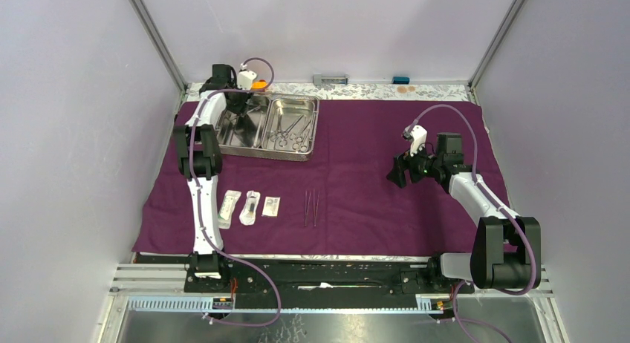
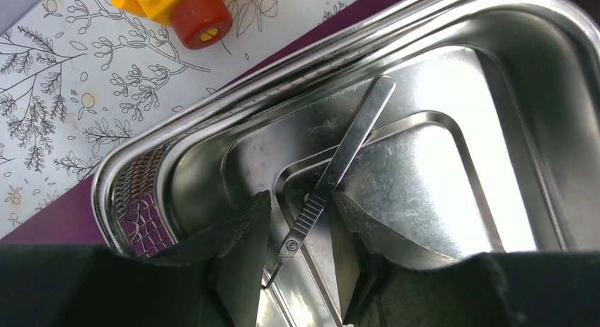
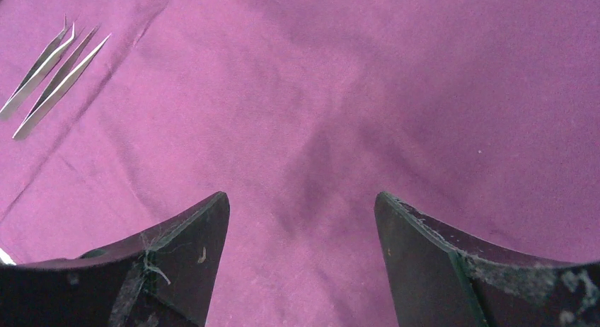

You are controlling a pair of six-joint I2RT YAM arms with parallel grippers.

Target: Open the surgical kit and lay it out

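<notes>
The two-part steel tray (image 1: 291,156) stands at the back left. My left gripper is down in its left compartment, shut on a slim metal instrument (image 2: 352,141) that lies aslant between the fingers. The right fingertip is close against its ribbed handle; the other finger meets its lower end, with tray showing in the gap. Several scissor-like instruments (image 1: 290,133) lie in the right compartment. On the purple cloth (image 1: 364,135) are two tweezers (image 1: 311,208) side by side and three packets, one of them a small square (image 1: 271,206). My right gripper is open and empty above the cloth.
An orange-yellow object with a red cap (image 2: 202,20) stands just behind the tray. At the back edge are a grey block (image 1: 330,80) and a blue block (image 1: 401,80). The cloth is bare from the tweezers to the right arm.
</notes>
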